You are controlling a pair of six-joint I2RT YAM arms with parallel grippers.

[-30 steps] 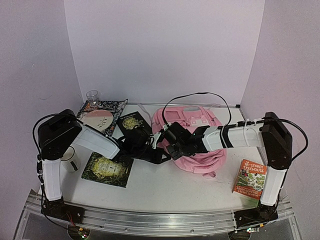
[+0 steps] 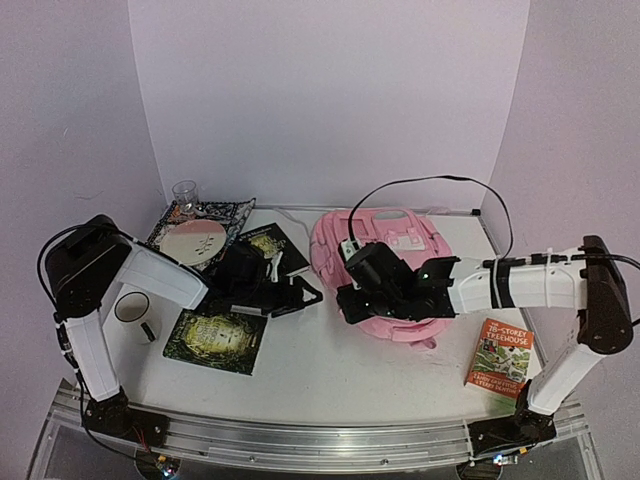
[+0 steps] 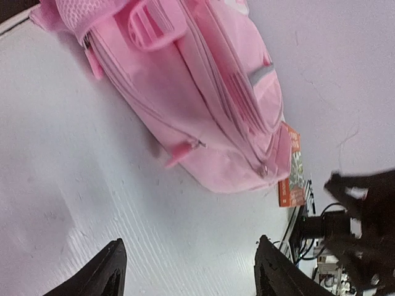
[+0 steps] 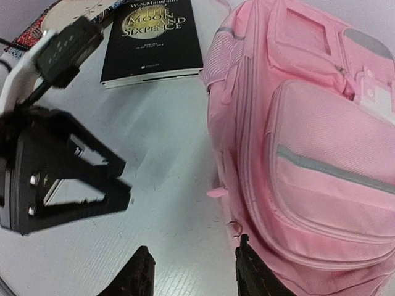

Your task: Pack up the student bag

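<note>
The pink bag [image 2: 420, 240] lies on the table right of centre. In the right wrist view its front pocket [image 4: 333, 142] faces up, and a small pink zip pull [image 4: 217, 192] sticks out from its left side. Another pink pull [image 3: 179, 154] shows in the left wrist view. My left gripper [image 2: 312, 293] stands open over bare table left of the bag; nothing is between its fingers. Above the bag's left edge is my right gripper [image 2: 345, 300], also open and empty, its fingers [image 4: 139, 274] apart. The black book [image 4: 157, 40] lies flat left of the bag.
A dark book with a gold design [image 2: 215, 342] lies front left, beside a white mug [image 2: 131, 308]. A pale plate [image 2: 193, 243] and a clear glass [image 2: 185, 193] stand at back left. An orange book [image 2: 500, 355] is at far right. The front middle is clear.
The two grippers, close together a second ago, have drawn apart; the right arm shifted right and the left gripper back to the left. The bag sits slightly farther right than a second ago.
</note>
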